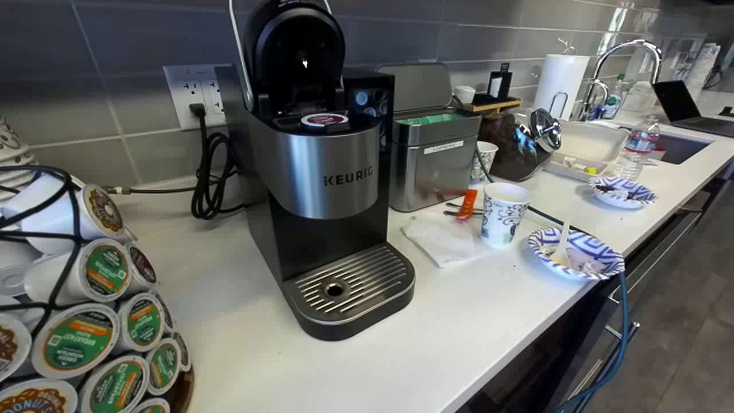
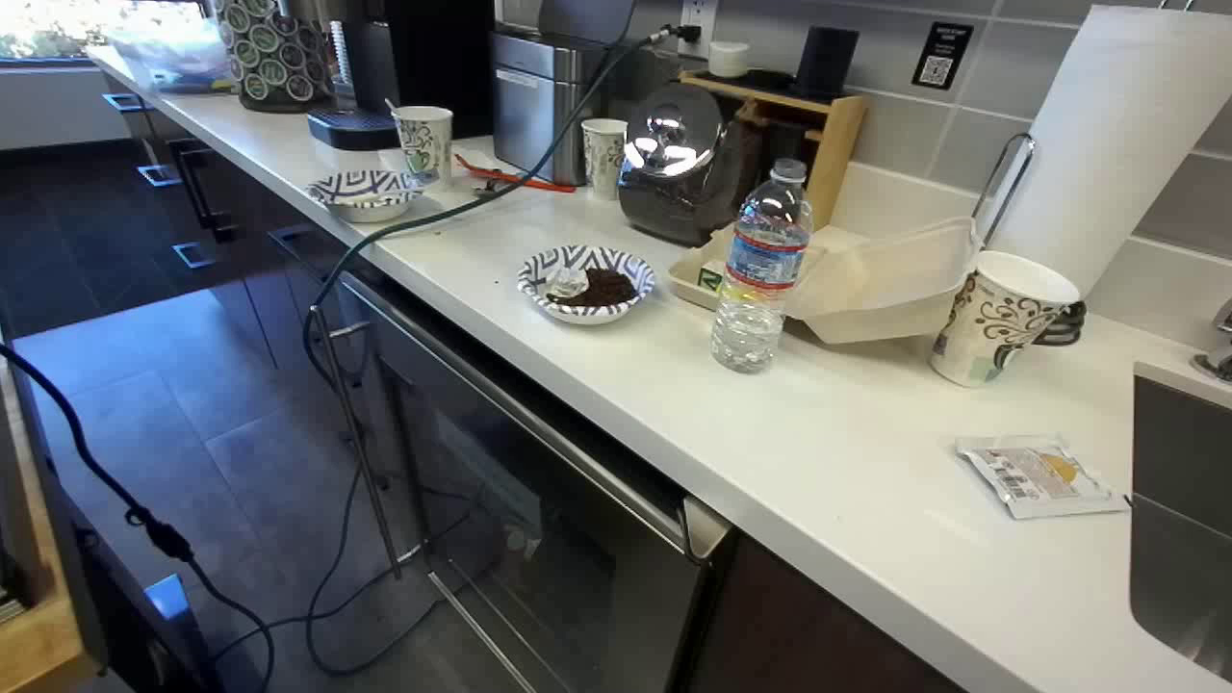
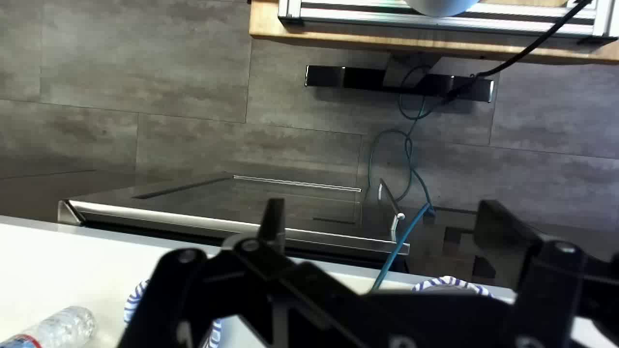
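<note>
My gripper shows only in the wrist view, its two black fingers wide apart and nothing between them. It hangs over the counter's front edge, with floor beyond. In exterior view 1 a Keurig coffee maker (image 1: 323, 172) has its lid raised, and a pod (image 1: 324, 120) sits in its top opening. No cup stands on its drip tray (image 1: 351, 285). To its right is a patterned paper cup (image 1: 504, 213) with a white napkin (image 1: 440, 240) beside it. A patterned bowl (image 1: 576, 253) holds a white spoon; another bowl (image 2: 586, 284) has dark grounds in it.
A rack of coffee pods (image 1: 82, 310) stands left of the machine. Behind the cup are a steel bin (image 1: 433, 162) and a jar (image 2: 681, 162). A water bottle (image 2: 762, 271) stands near a beige tray (image 2: 889, 289). A blue cable (image 3: 406, 232) crosses the counter edge.
</note>
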